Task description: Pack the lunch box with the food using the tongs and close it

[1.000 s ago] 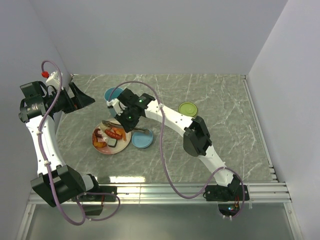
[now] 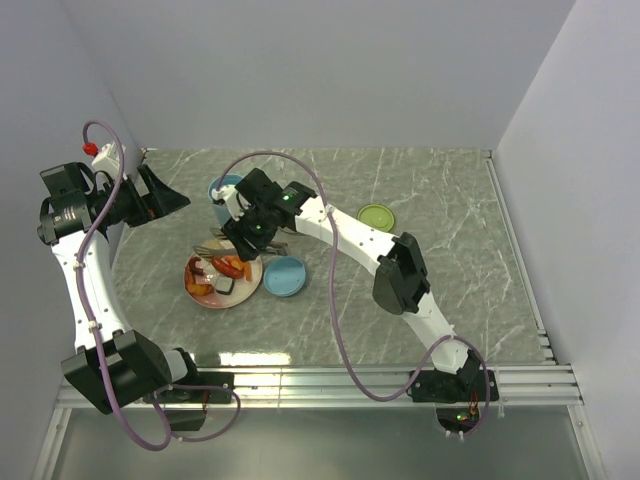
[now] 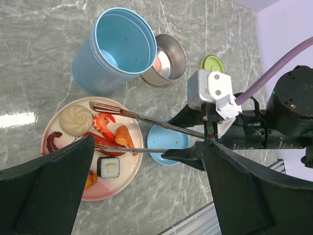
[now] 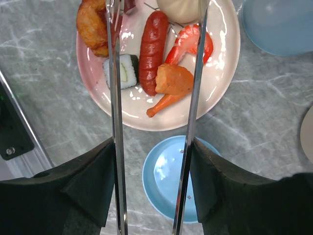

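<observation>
A pink plate (image 3: 115, 186) holds a sausage (image 4: 151, 54), shrimp (image 4: 180, 45), sushi (image 4: 127, 71), a bun (image 3: 74, 120), carrot-like orange pieces and fried food (image 4: 91, 27). My right gripper (image 2: 246, 247) is over the plate's right part, open, with long metal tong blades (image 4: 116, 103) spread above the food and nothing visibly held. My left gripper (image 2: 160, 200) hangs open and empty above the table at the upper left, away from the plate.
A blue cup (image 3: 105, 54) and a steel pot (image 3: 176, 58) stand behind the plate. A small blue dish (image 2: 284, 277) sits beside it. A green lid (image 2: 376, 217) lies farther right, with clear table around it.
My right arm and its tongs have shifted slightly; the tong blades appear more spread in the top view. The left arm has not moved.
</observation>
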